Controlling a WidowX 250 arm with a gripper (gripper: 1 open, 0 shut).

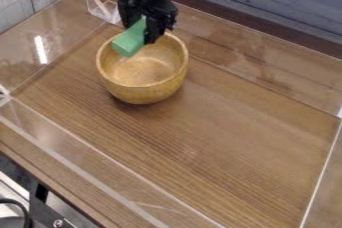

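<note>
The black gripper (139,24) hangs over the back-left part of a round yellow bowl (142,82), shut on a green block (128,40). The block is tilted and sits over the bowl's inner back-left area; whether it touches the bowl cannot be told.
The wooden tabletop (221,152) is clear to the right and front. A clear plastic or wire object (103,7) stands at the back left, just beside the arm. Walls edge the table at the back.
</note>
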